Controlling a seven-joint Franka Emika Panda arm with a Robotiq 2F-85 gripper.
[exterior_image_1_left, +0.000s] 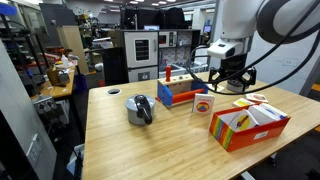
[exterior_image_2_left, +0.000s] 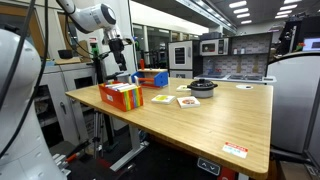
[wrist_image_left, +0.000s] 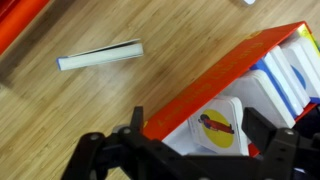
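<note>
My gripper hangs in the air over the table's right part, its fingers apart with nothing held. A red box with white and coloured packages inside stands near the table's right edge. From the wrist view, the gripper's fingers reach above the box's edge, where a white package with a yellow round label lies inside. To the left of the box, a white card with a rainbow print stands upright; from above it shows as a narrow strip.
A grey pot with a black handle sits mid-table. A blue and red rack stands behind the card. Flat cards lie on the table. The table's front left is clear.
</note>
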